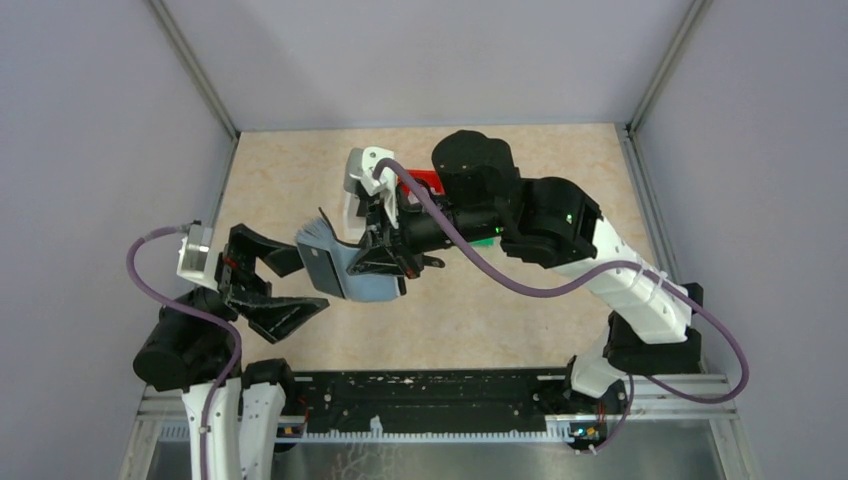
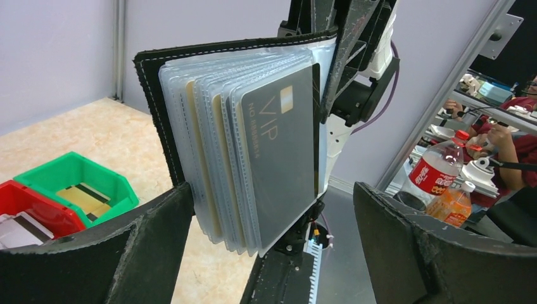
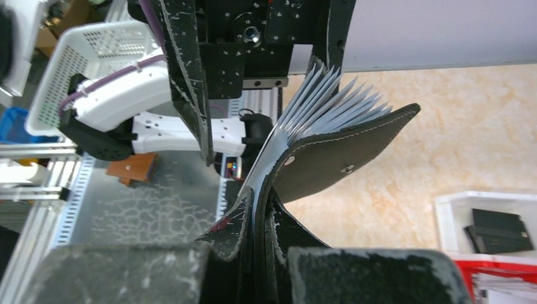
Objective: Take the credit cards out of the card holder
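In the left wrist view the black card holder (image 2: 152, 88) hangs opened out, its several clear sleeves fanned, with a grey VIP card (image 2: 282, 164) in the front one. My left gripper is open, one finger to either side of the sleeves and nothing gripped. From above, the holder (image 1: 320, 268) is between the two arms, above the table. The right wrist view shows my right gripper shut on the holder's thin edge, with the dark cover (image 3: 354, 145) and fanned sleeves (image 3: 335, 101) rising beyond. How far each card sits inside its sleeve is unclear.
A green bin (image 2: 123, 187) and a red bin (image 2: 73, 218) with cards inside stand on the table. Beside them is a white bin (image 3: 446, 221) holding black items (image 3: 497, 228). The table's front half (image 1: 480, 330) is bare.
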